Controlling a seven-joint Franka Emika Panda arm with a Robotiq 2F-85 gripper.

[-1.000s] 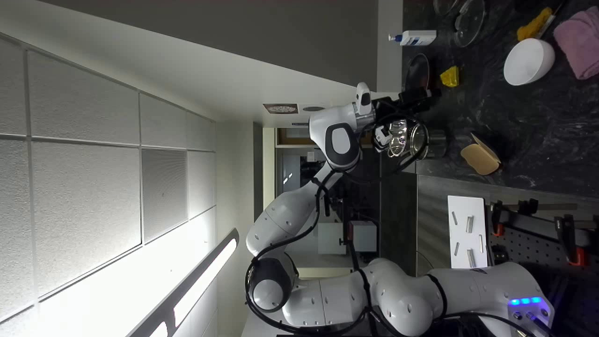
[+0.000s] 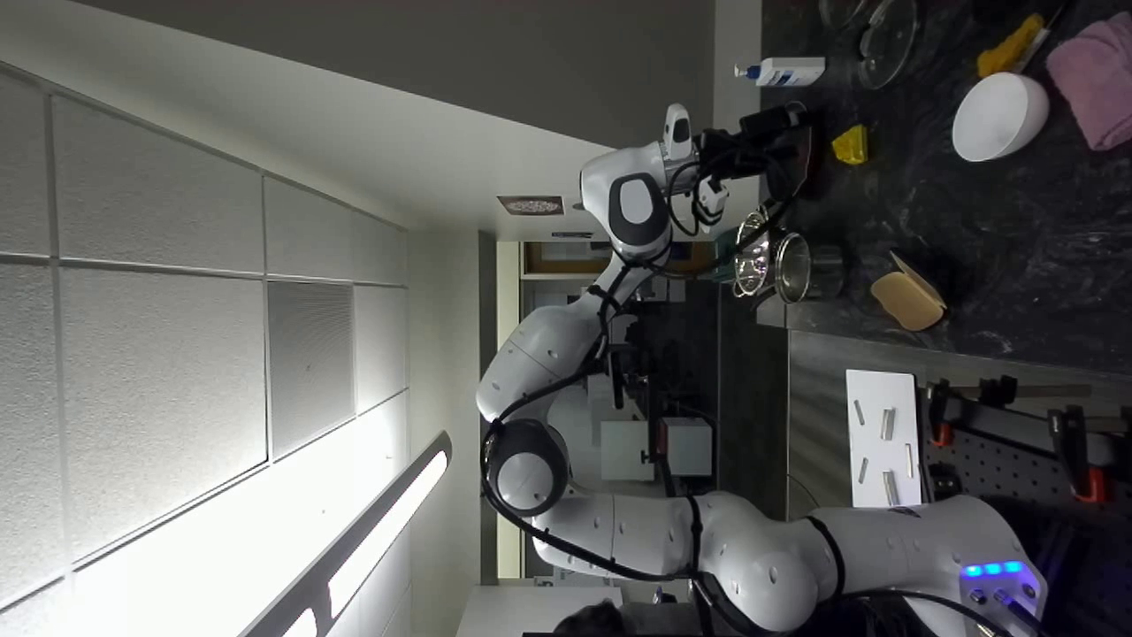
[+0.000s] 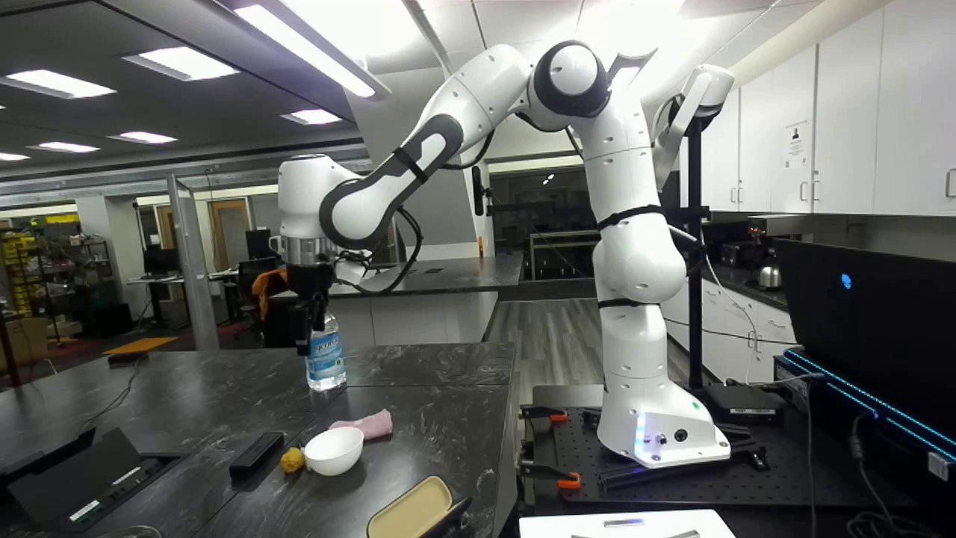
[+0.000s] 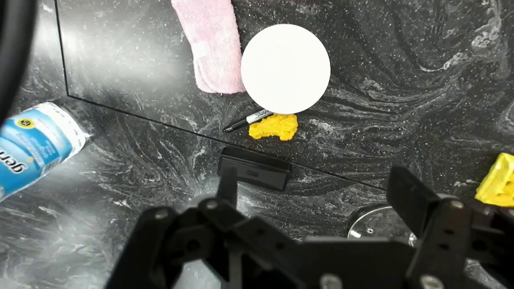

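My gripper hangs above the dark table, its two fingers wide apart and nothing held between them. Past one finger lies a black case (image 4: 255,167) on the tabletop. Farther off, a white bowl (image 4: 286,69) touches or nearly touches a pink towel (image 4: 219,53). A yellow crumpled piece (image 4: 274,127) and a black-and-white marker (image 4: 245,120) lie at the bowl's edge. At the right border a yellow block (image 4: 498,183) is partly cut off. A clear bottle with a blue label (image 4: 36,144) shows at the left.
A round glass lid (image 4: 378,224) is partly hidden by a finger. Towards the arm's base stand a metal pot (image 2: 812,265) and an open tan case (image 2: 909,297). A white pump bottle (image 2: 791,71) is at the far side. Bare tabletop lies between bowl and tan case.
The gripper and wrist have moved away from the pot and farther out from the base, now in front of the dark round plate. The tabletop objects look unmoved.
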